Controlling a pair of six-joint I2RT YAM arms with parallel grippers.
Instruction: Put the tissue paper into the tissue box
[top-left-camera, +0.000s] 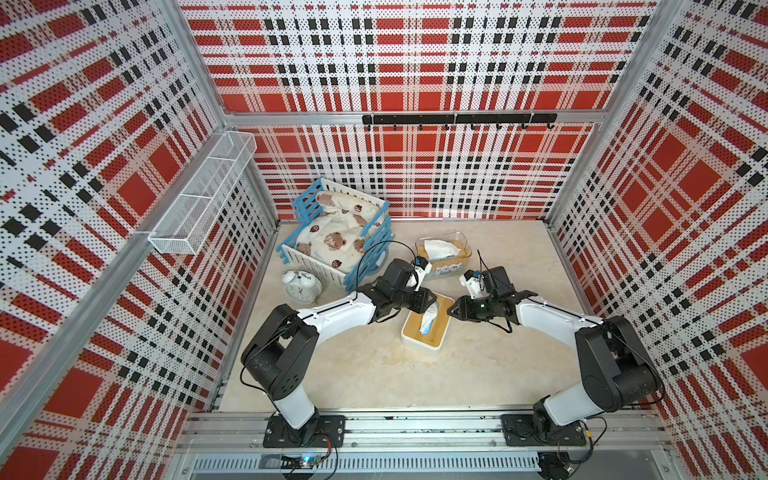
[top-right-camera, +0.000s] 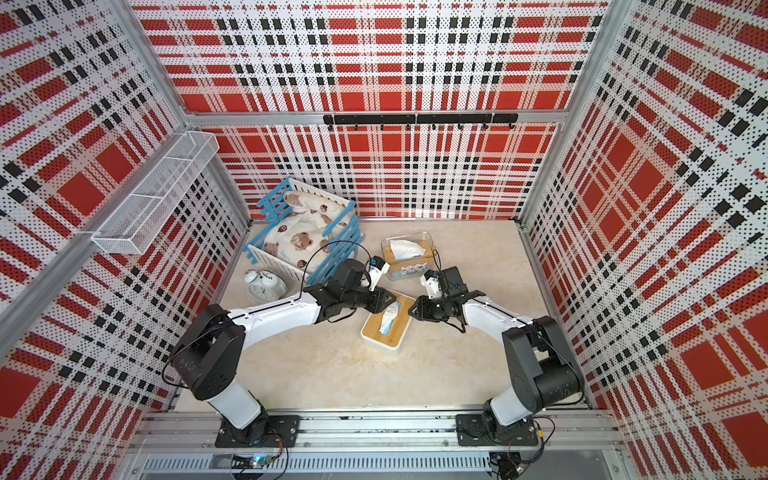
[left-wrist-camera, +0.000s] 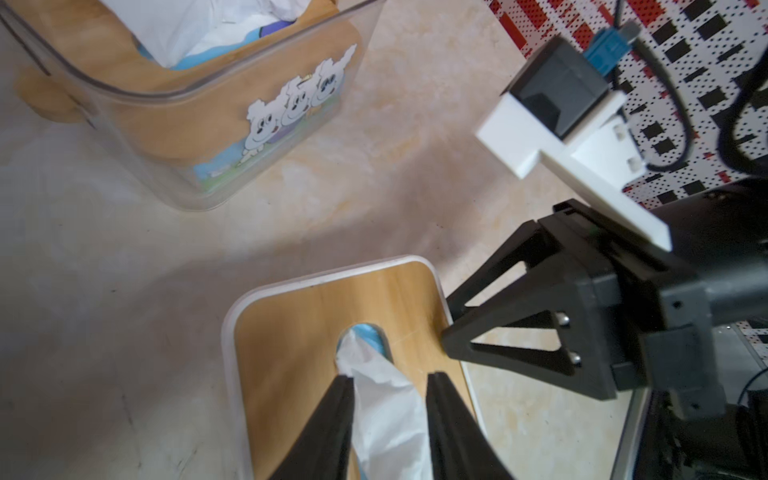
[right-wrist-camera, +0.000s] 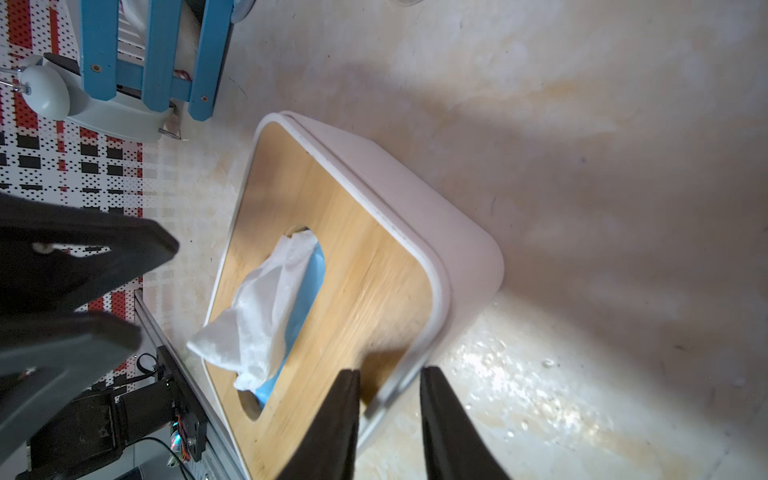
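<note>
The white tissue box (top-left-camera: 424, 342) with a wooden lid sits mid-table between my arms. White tissue paper (right-wrist-camera: 264, 304) sticks out through the lid's oval slot, with blue wrapping beside it in the opening. Over the tissue, my left gripper stands open, its fingers apart; the tissue shows beyond them, not visibly held. At the box's right side, my right gripper is shut on the box's rim (right-wrist-camera: 416, 372), one finger on the lid side and one outside. The overhead views partly hide both sets of fingertips.
Behind is a clear box (left-wrist-camera: 232, 112) holding wood-coloured contents and tissue. A blue-and-white crib (top-left-camera: 344, 272) with a patterned cloth stands back left, beside a white alarm clock (top-left-camera: 301, 285). The front and right table is clear.
</note>
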